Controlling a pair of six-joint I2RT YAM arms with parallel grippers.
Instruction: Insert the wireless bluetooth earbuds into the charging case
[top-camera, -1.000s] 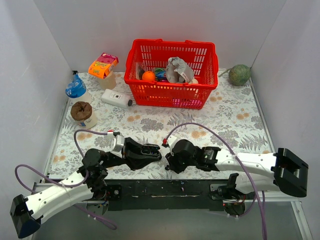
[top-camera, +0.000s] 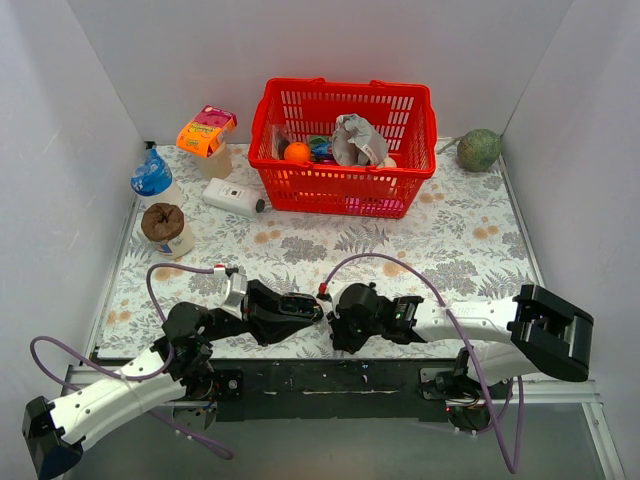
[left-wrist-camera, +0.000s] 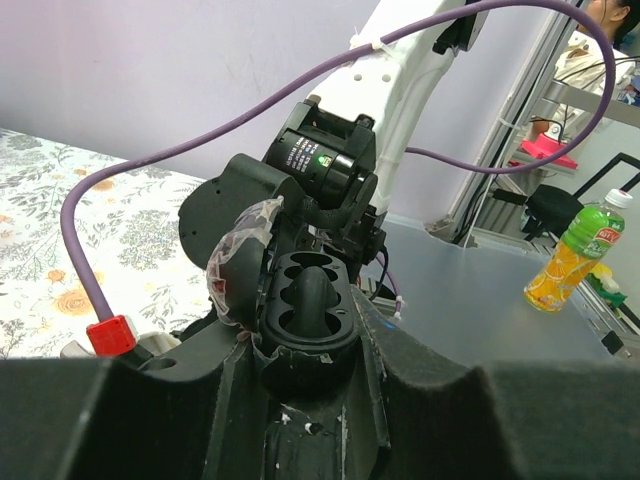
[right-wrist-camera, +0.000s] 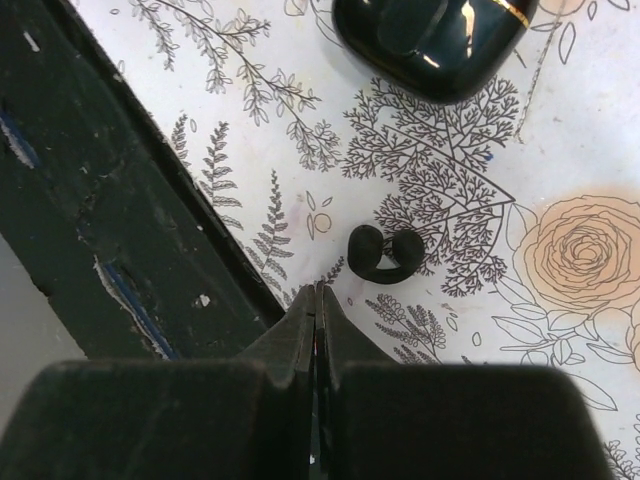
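Note:
My left gripper (top-camera: 298, 314) is shut on a dark object, seemingly the charging case (left-wrist-camera: 308, 310), held above the table near its front edge. My right gripper is shut with nothing between its fingertips, pointing down at a small black U-shaped piece (right-wrist-camera: 385, 265), apparently the earbuds, lying on the floral table just beyond them. A glossy dark green case (right-wrist-camera: 430, 35) shows at the top of the right wrist view, partly out of frame.
A red basket (top-camera: 340, 195) stands at the back, with a white bottle (top-camera: 230, 197), cups and an avocado-like green ball (top-camera: 479, 150) beside it. The dark front edge (right-wrist-camera: 120, 200) of the table runs close by my right gripper. The middle of the table is clear.
My right gripper and arm have shifted slightly left and downward in the top view. My left gripper has moved very slightly, still holding the dark object.

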